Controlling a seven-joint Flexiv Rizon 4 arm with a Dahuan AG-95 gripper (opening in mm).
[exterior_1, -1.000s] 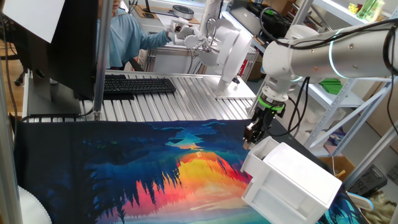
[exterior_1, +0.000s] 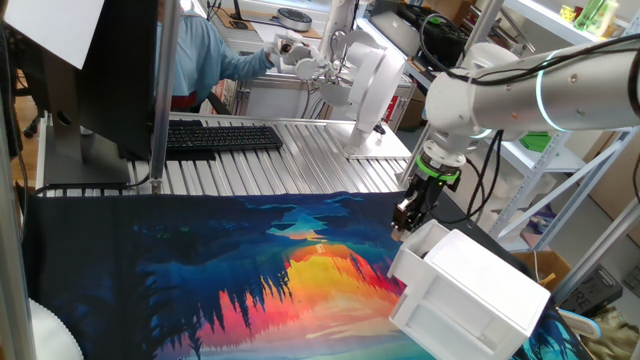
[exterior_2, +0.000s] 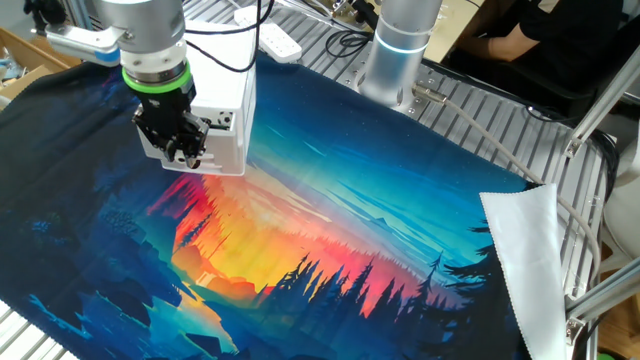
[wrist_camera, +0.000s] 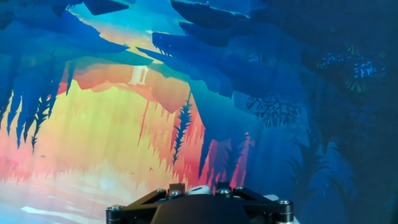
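A white box-like drawer unit (exterior_1: 485, 290) stands on the printed cloth, with an open-topped white compartment (exterior_1: 432, 304) showing on its side nearer the cloth's middle. At that unit's far end is my gripper (exterior_1: 399, 232), pointing down close to the white wall; whether they touch is unclear. From the other side, the black gripper (exterior_2: 184, 160) covers part of the white unit (exterior_2: 222, 95). Along the bottom edge of the wrist view, a small pale piece (wrist_camera: 198, 189) shows between the black finger linkages. What it is, and whether the fingers grip it, I cannot tell.
The colourful landscape cloth (exterior_2: 330, 240) covers the table and is bare across its middle. A white cloth strip (exterior_2: 527, 265) lies at its edge. Beyond stand a keyboard (exterior_1: 222, 136), a monitor and a second arm (exterior_1: 368, 90), with a person behind.
My arm has shifted slightly, and the white unit looks the same as a second ago. The person in the background shifts slightly.
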